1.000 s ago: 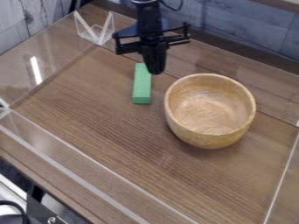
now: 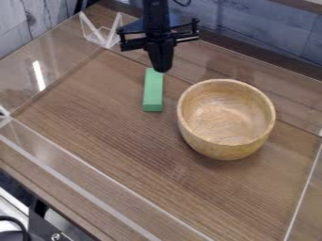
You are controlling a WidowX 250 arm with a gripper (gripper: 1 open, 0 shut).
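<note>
My black gripper (image 2: 161,49) hangs at the top middle of the view, above and behind a green block (image 2: 153,89) that lies flat on the wooden table. A wide pale wooden bowl (image 2: 224,120) sits just right of the block. The gripper is apart from the block, with nothing visible between its fingers; at this size I cannot make out whether they are open or shut.
The wooden table (image 2: 138,179) is clear across the front and left. Clear tape or plastic bits lie near the upper left and left edges. A dark cable is at the lower left corner.
The gripper was lower a second ago, moved with blur, and now sits slightly higher and further back. The block and bowl have not moved.
</note>
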